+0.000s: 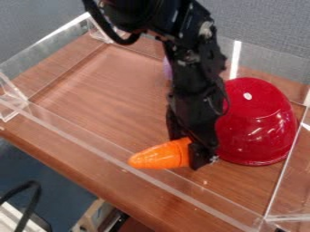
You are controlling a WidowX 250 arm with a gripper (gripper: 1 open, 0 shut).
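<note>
My black gripper (194,143) reaches down over the front right of the wooden tray, shut on an orange carrot (159,156) that points to the left, low near the front clear wall. A red bowl (255,127), upside down, sits just right of the gripper. A small pale purple thing is partly hidden behind my arm at the back.
Clear low walls (43,118) edge the wooden surface (109,95). Its left and middle area is free. Beyond the front-left edge lie a dark floor, a cable and some white and beige parts.
</note>
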